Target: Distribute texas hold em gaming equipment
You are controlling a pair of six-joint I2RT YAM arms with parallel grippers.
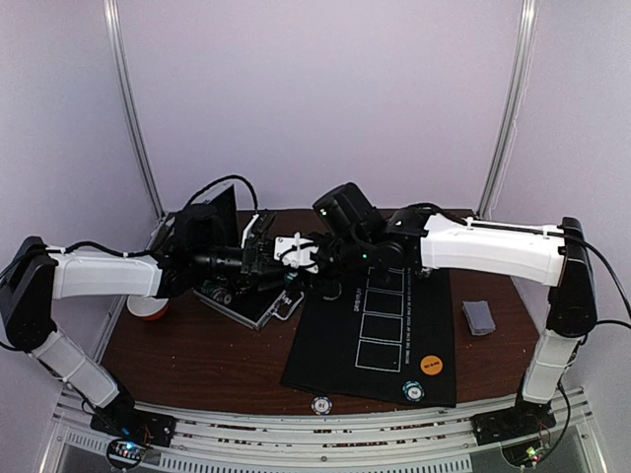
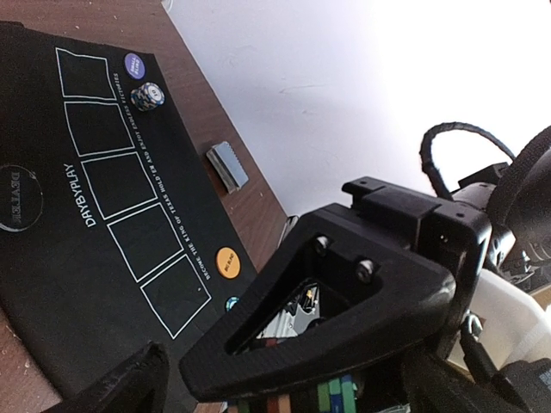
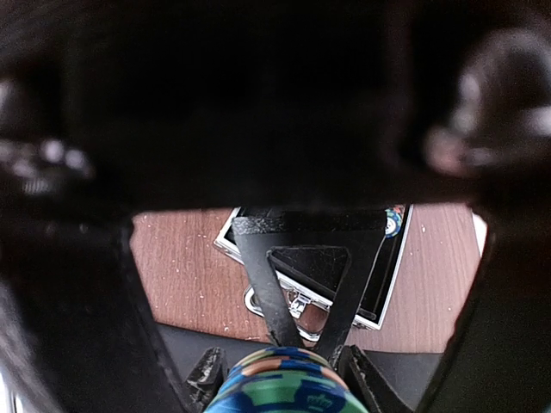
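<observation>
A stack of coloured poker chips (image 3: pixel 284 387) is clasped in my right gripper, at the bottom of the right wrist view. Around the same stack, low in the left wrist view, my left gripper is open, its dark fingers to either side; contact with the chips cannot be told. Both grippers meet above the mat's left edge in the top view, where the arms hide the chips. On the black mat (image 1: pixel 330 345) lie an orange button (image 1: pixel 431 365) and a blue-white chip stack (image 1: pixel 413 391). The left wrist view shows a purple button (image 2: pixel 134 65) beside another stack (image 2: pixel 147 96).
The open metal case (image 1: pixel 251 317) sits left of the mat, partly under the left arm. A red-white bowl (image 1: pixel 148 306) stands farther left. Grey cards (image 1: pixel 478 317) lie right of the mat, and more chips (image 1: pixel 321 405) at the front edge. The front-left table is clear.
</observation>
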